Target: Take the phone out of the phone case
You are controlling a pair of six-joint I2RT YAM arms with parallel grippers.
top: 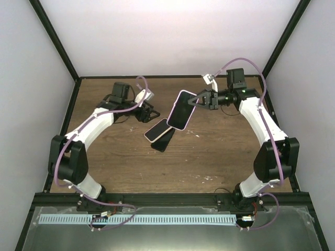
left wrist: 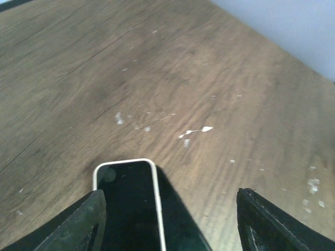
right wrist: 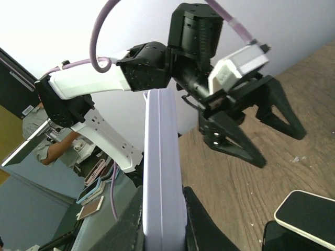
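A phone in a pale lilac case (top: 182,111) is up off the table in the top view, its dark screen facing the camera. My right gripper (top: 194,99) is shut on its upper right edge. Seen edge-on in the right wrist view, the lilac case (right wrist: 163,157) rises from between the right fingers. My left gripper (top: 156,115) stands to the left of the held phone, apart from it. Its fingers (left wrist: 267,222) are spread with nothing held between them.
On the table below lie a dark phone with a light rim (top: 158,130) and a black phone (top: 163,140) partly under it. Bare wooden table (top: 209,162) stretches in front and to the right.
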